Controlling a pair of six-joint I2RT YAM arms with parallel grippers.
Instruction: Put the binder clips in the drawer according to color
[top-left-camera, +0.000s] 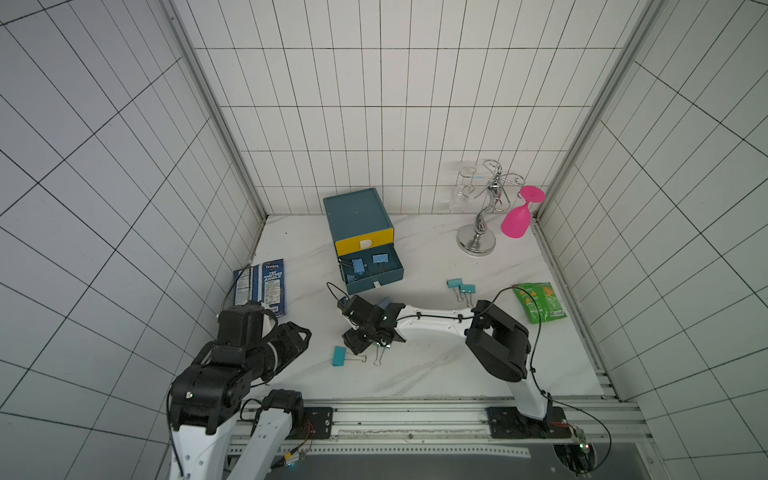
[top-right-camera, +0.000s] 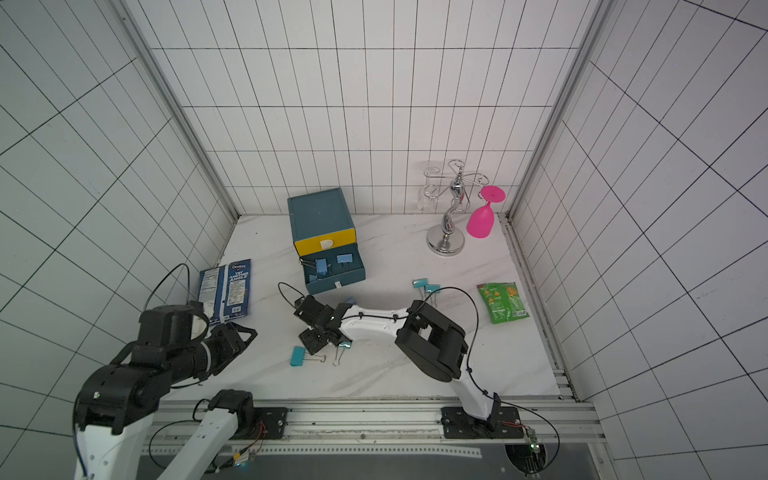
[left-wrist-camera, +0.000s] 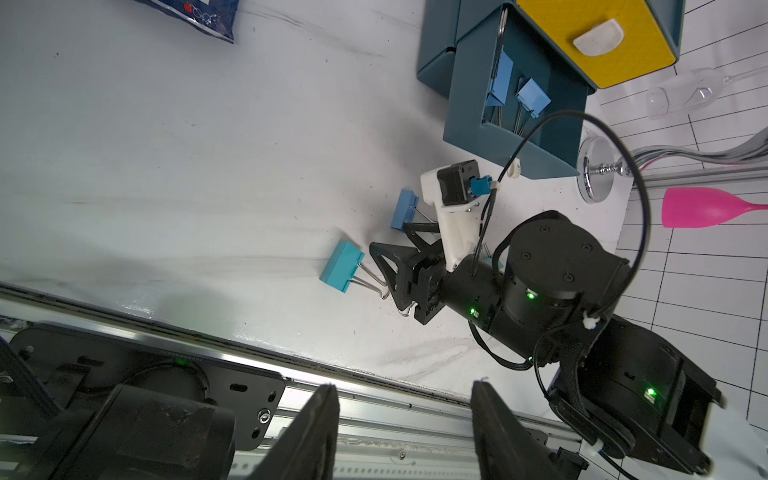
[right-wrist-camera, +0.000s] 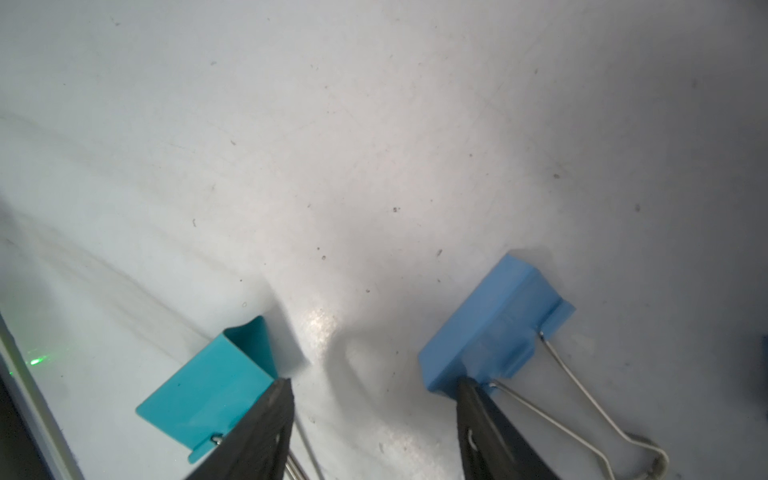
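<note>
A blue binder clip (right-wrist-camera: 488, 324) lies on the table in the right wrist view, its wire handles toward lower right. My right gripper is open above the table; its right finger overlaps the clip's near corner, while the left finger partly covers a teal clip (right-wrist-camera: 212, 392). Nothing is between the fingers. An open drawer (left-wrist-camera: 496, 146) under the yellow-fronted one holds blue clips (left-wrist-camera: 533, 97). Another teal clip (top-left-camera: 382, 345) is mostly hidden below my right arm. My left gripper stands open and empty over the table's front edge.
Two more teal clips (top-left-camera: 467, 289) lie right of the drawer box (top-left-camera: 357, 209). A blue bag (top-left-camera: 272, 281) is at left, a green bag (top-left-camera: 540, 301) at right. A metal stand (top-left-camera: 477, 238) and pink glass (top-left-camera: 517, 221) stand at the back right.
</note>
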